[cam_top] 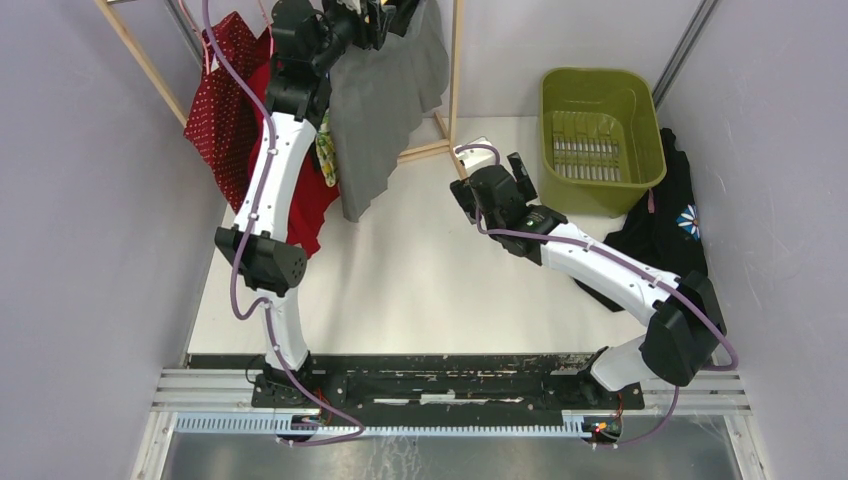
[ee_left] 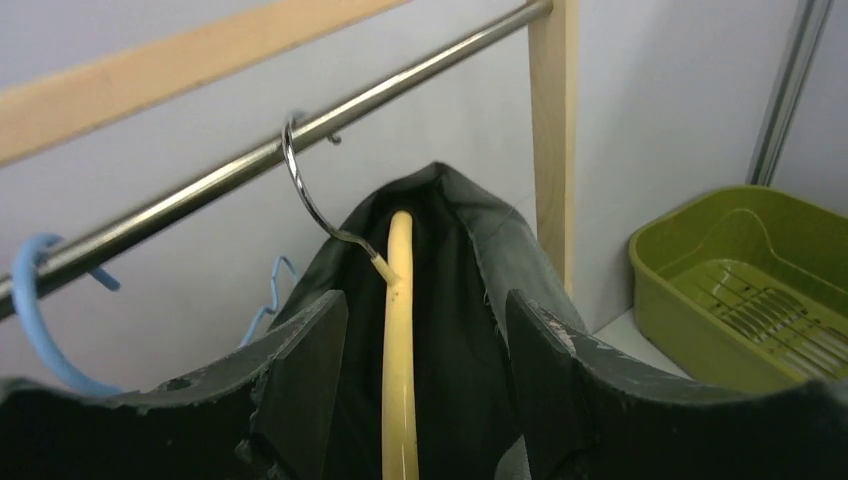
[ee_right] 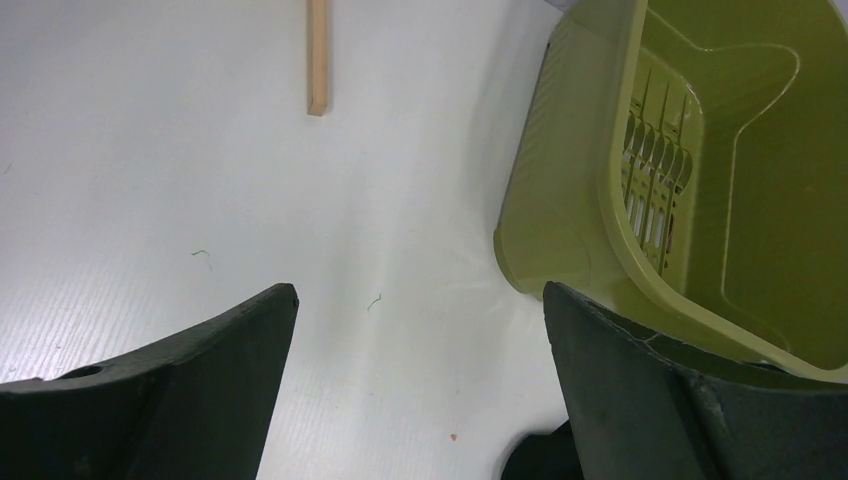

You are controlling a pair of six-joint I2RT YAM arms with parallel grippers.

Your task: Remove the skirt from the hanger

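A grey skirt (cam_top: pixel 385 120) hangs on the rack among red and patterned clothes. In the left wrist view its dark inside (ee_left: pixel 450 300) surrounds a yellow hanger (ee_left: pixel 398 340), whose metal hook hangs on the steel rail (ee_left: pixel 210 185). My left gripper is open, its fingers either side of the hanger and at the skirt's opening; I cannot tell whether they touch the cloth. My right gripper stands open and empty over the white table, left of the green basket (cam_top: pixel 600 195).
A black garment with a daisy (cam_top: pixel 655 250) lies beside the basket. Wooden rack posts (cam_top: pixel 456 70) stand near the skirt. The table's middle (cam_top: pixel 400 280) is clear. Blue hangers (ee_left: pixel 50 330) hang on the rail left of the yellow one.
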